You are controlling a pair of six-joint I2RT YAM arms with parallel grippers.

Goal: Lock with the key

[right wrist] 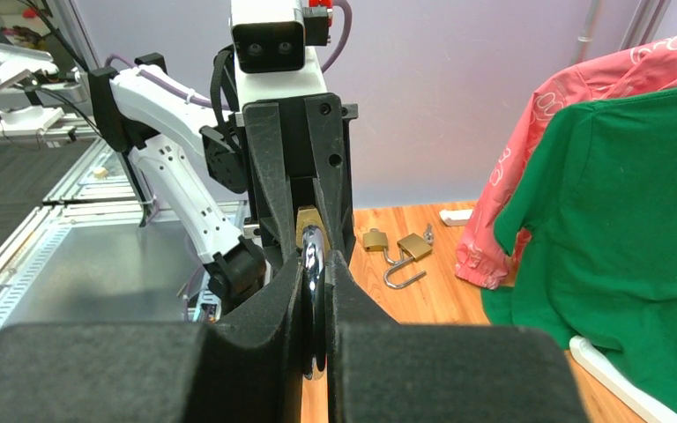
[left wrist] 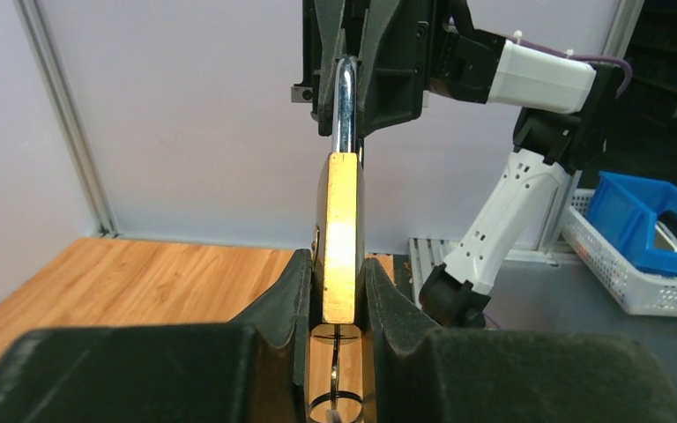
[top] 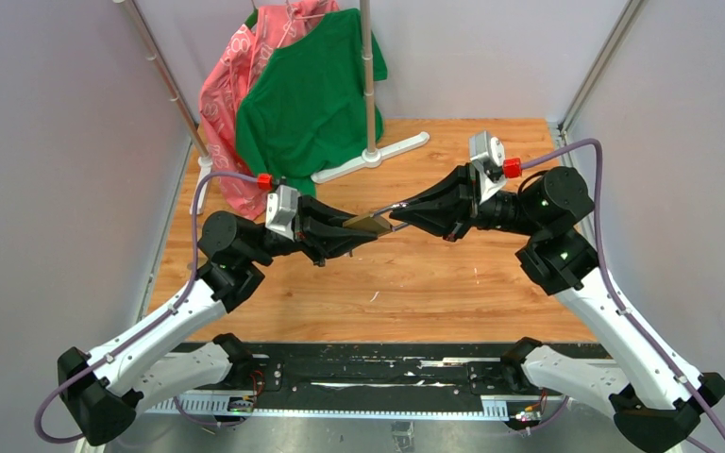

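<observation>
A brass padlock [top: 370,225] spans the gap between my two grippers, above the table. My left gripper [top: 362,225] is shut on its body; the left wrist view shows the narrow brass edge [left wrist: 341,238] between the two black fingers. A key [left wrist: 335,374] and a metal ring show below the body in that view. From the other side, my right gripper [top: 402,213] is shut on the steel shackle [right wrist: 314,269]. In the left wrist view that shackle rises straight from the body into the right fingers. Whether its free end is seated cannot be told.
Brass padlocks [right wrist: 416,247] lie on the wooden table [top: 453,302], one with its shackle open. At the back hang a green shirt [top: 313,99] and a pink garment [top: 236,85], by a stand with a white foot [top: 401,146]. The table's front is clear.
</observation>
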